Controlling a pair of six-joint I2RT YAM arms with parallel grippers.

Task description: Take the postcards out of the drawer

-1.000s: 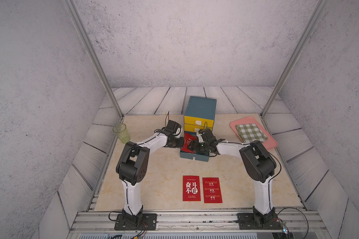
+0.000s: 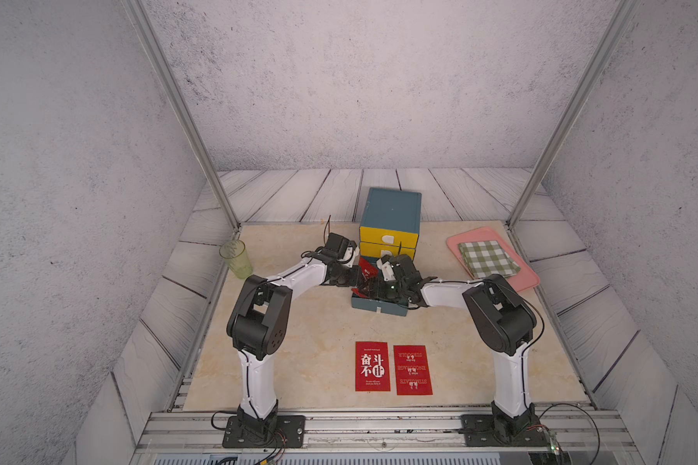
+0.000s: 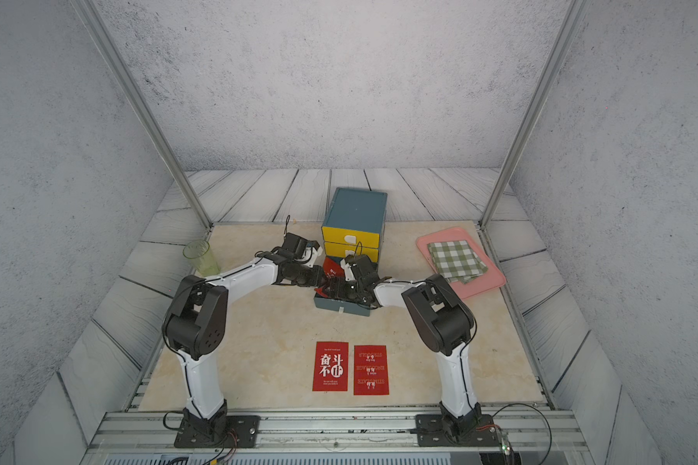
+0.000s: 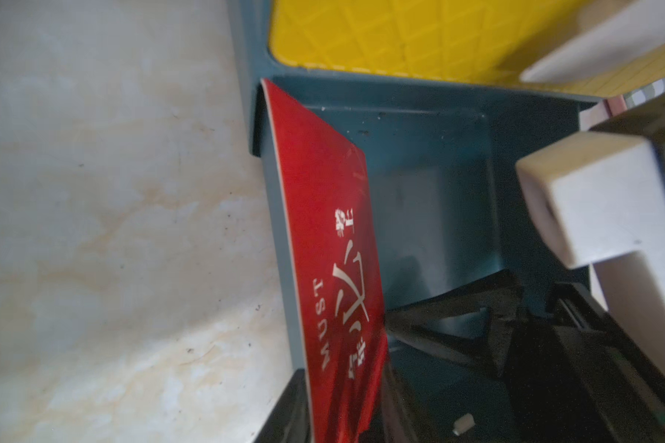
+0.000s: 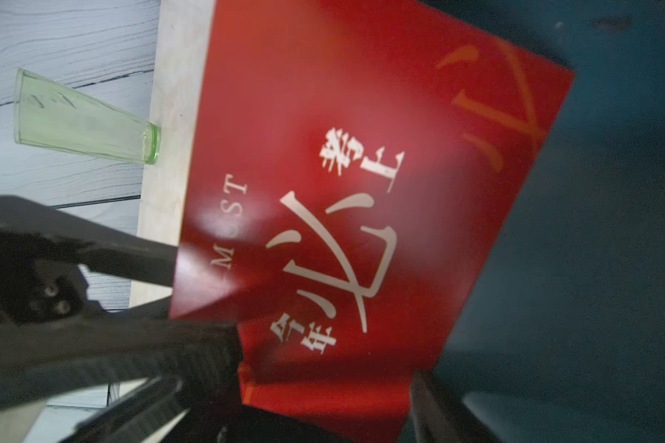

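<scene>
A red postcard with white lettering leans tilted at the left wall of the open grey-blue drawer, pulled out below the yellow drawer unit. My left gripper is part open, its fingers straddling the card's near end; whether it grips cannot be seen clearly. My right gripper is inside the drawer against the card, open; in the left wrist view its dark fingers touch the card's right side. Two more red postcards lie flat on the front table.
A green glass stands at the left. A pink tray with a checked cloth is at the back right. The table between drawer and front cards is clear.
My right gripper has shifted slightly, and the postcard in the drawer appears more upright. My left gripper has moved slightly right toward the card.
</scene>
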